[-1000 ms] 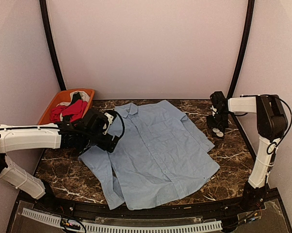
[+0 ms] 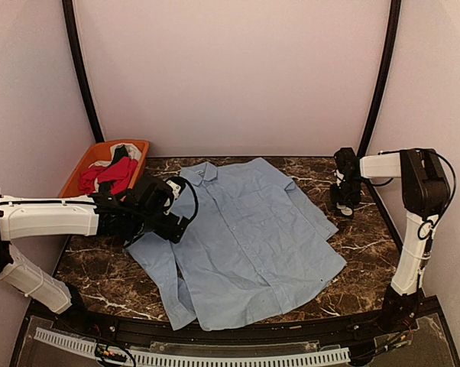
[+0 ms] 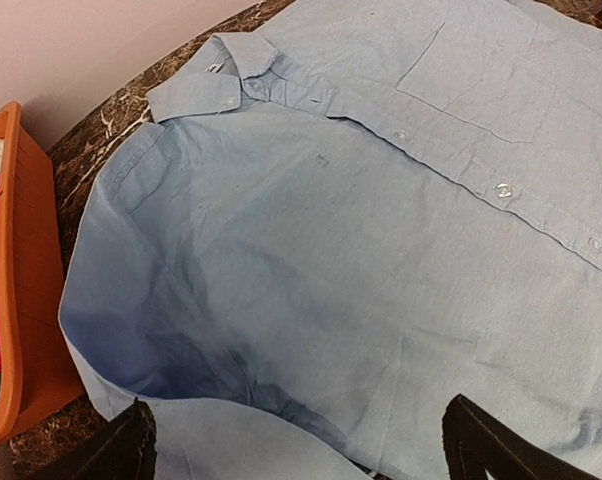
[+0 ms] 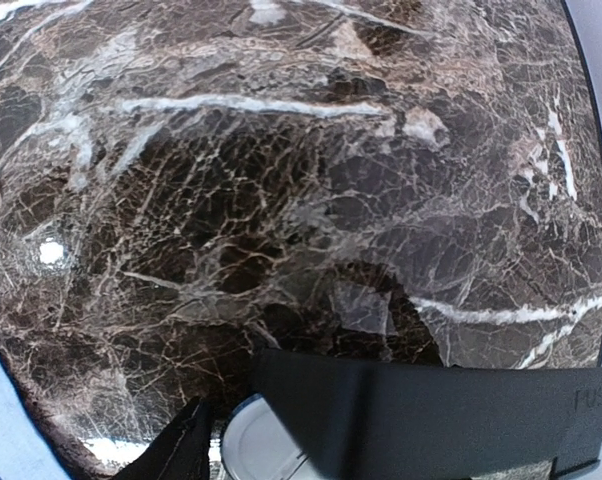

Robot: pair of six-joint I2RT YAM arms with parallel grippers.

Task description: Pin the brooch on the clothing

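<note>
A light blue button shirt (image 2: 257, 237) lies spread on the dark marble table, collar toward the back. My left gripper hangs open over the shirt's left part, nothing between its fingers. At the right of the table, beside the shirt, my right gripper (image 2: 345, 200) is down low over a small round pale disc (image 4: 256, 440), possibly the brooch. A black object marked "PUSH" hides much of the disc in the right wrist view; whether the fingers touch it I cannot tell.
An orange bin (image 2: 89, 164) with red, white and dark cloths stands at the back left. Bare marble (image 2: 367, 252) shows right of the shirt and at the front left. Walls bound the table at the back and sides.
My right gripper has shifted slightly toward the front and right around the pale disc. The left arm and shirt look unchanged.
</note>
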